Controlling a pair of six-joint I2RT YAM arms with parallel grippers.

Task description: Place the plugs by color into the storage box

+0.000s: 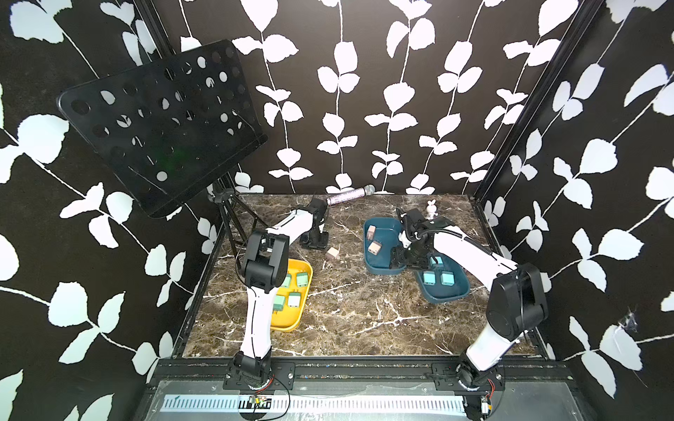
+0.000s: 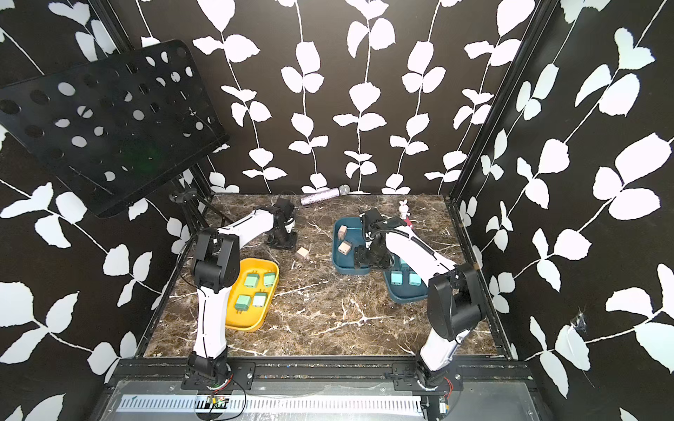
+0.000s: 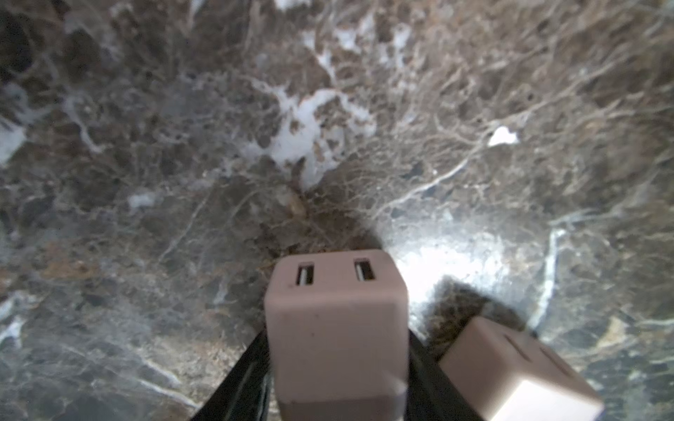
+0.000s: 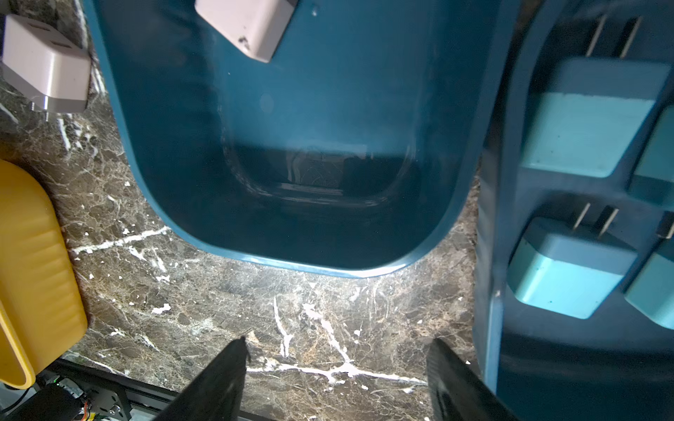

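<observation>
One pink plug (image 3: 337, 315) stands between the fingers of my left gripper, which flank it closely; whether they grip it is unclear. Beside it on the marble lies a second pink plug (image 3: 519, 372). Two pink plugs (image 1: 375, 247) rest in the left blue bin (image 1: 382, 266). Teal plugs (image 4: 572, 263) are in the right blue bin (image 4: 495, 329), and green plugs (image 2: 243, 302) in the yellow bin (image 2: 242, 325). My right gripper stands open above the near end of the left blue bin, empty.
A black perforated stand (image 1: 168, 126) rises at the left. Along the back wall lie a pale cylinder (image 1: 351, 195) and a small white rabbit figure (image 1: 431, 208). Bare marble (image 1: 358, 315) spreads between the yellow and blue bins.
</observation>
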